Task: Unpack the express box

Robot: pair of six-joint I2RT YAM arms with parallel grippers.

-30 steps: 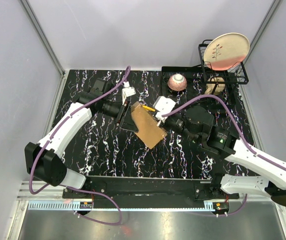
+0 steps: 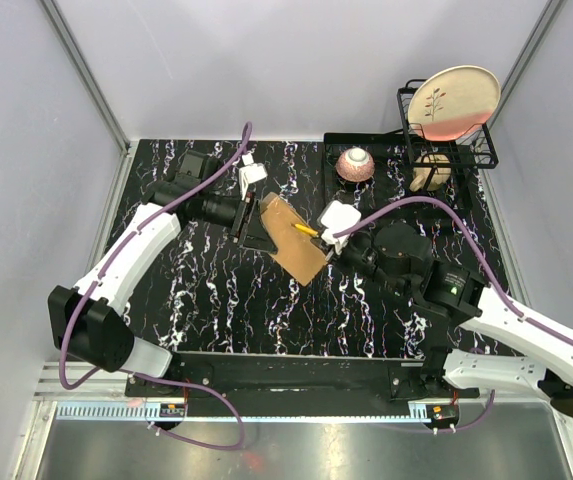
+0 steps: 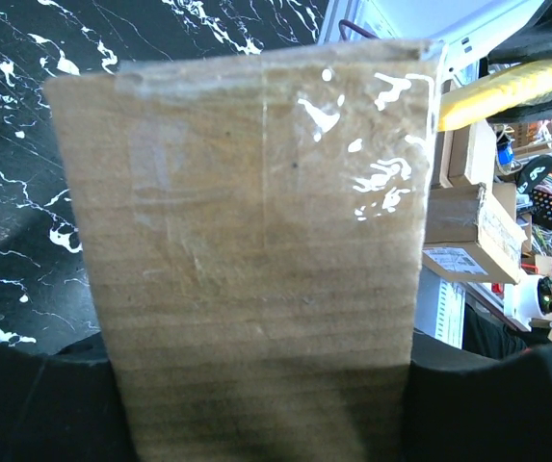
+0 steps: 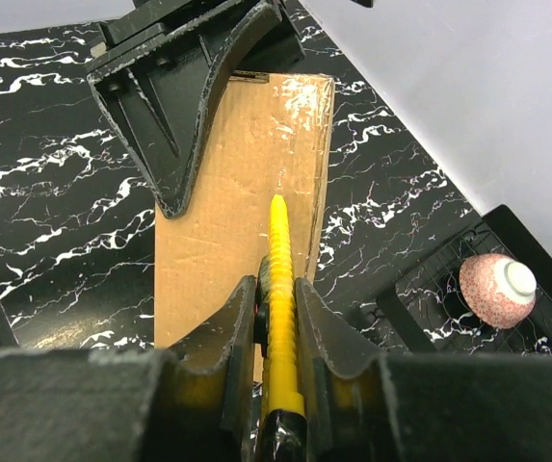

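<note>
A brown cardboard box (image 2: 294, 245) with clear glossy tape at one end is tilted above the counter. My left gripper is shut on it, with one finger on either side in the left wrist view. My right gripper is shut on a yellow pen-like cutter (image 4: 280, 318) with a dark end. The narrow tip of the cutter lies over the box's broad face, near its taped long edge, in the right wrist view. Whether the tip touches the cardboard, I cannot tell. No opened flap shows.
At the back right, a black dish rack (image 2: 456, 150) carries a plate (image 2: 454, 103), and an upturned pink bowl (image 2: 355, 165) sits in its lower tray. The black marble counter (image 2: 206, 310) in front of the box is bare. Purple cables loop over both arms.
The right gripper and its yellow cutter have shifted toward the counter's front and slightly right, along the box. The box has turned slightly; the left gripper has shifted slightly up and toward the back with it.
</note>
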